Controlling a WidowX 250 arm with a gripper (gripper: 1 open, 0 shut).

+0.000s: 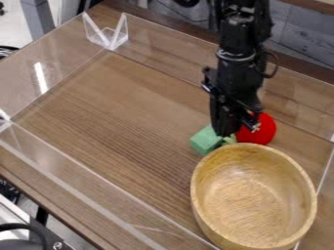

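Note:
The black gripper [222, 125] hangs over a small green block [206, 140], its fingertips close above the block's top; whether they touch it I cannot tell. Just right of the block is a red round object [259, 129], partly behind the arm. In front of both sits a large tan bowl [251, 205], empty.
A clear plastic corner piece stands at the back left. The left and middle of the wooden table [104, 117] are clear. A dark ledge runs along the back right, and cables lie beyond the table's left edges.

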